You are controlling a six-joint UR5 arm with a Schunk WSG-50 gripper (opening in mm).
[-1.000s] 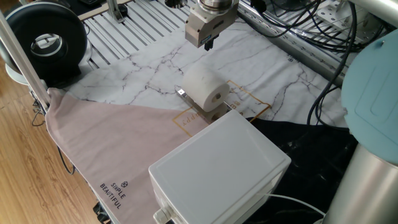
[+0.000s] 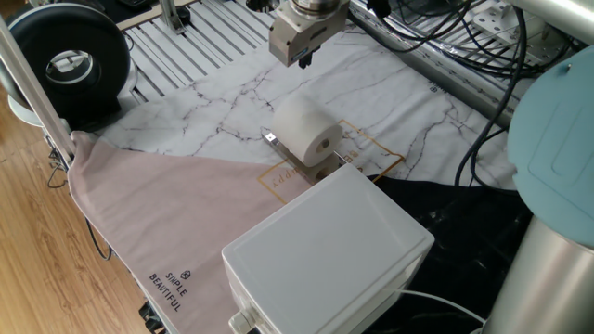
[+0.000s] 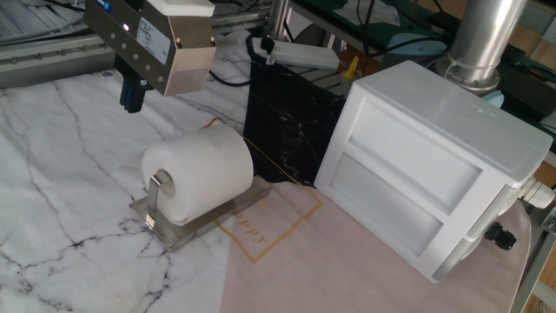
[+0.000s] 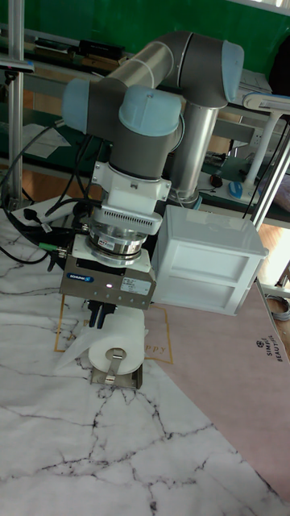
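A white paper roll (image 2: 307,128) lies on its side on a metal holder (image 3: 178,233), which rests on the marble-patterned cloth. In exterior view 3, the same roll (image 4: 118,343) sits below the arm, with a loose white sheet (image 4: 79,346) at its left side. My gripper (image 3: 130,96) hangs above the cloth, apart from the roll and higher than it. Its dark fingers point down and sit close together. Whether a narrow gap remains between them is too small to tell, and no object shows in them.
A white drawer box (image 2: 329,250) stands close to the holder. Cables (image 2: 492,93) run along the table's back edge, and a black round device (image 2: 70,65) is at the far left. Bare marble cloth (image 3: 69,191) lies beside the roll.
In exterior view 1, my gripper has shifted a little to the left and slightly upward. The roll, its holder and the box have stayed in place.
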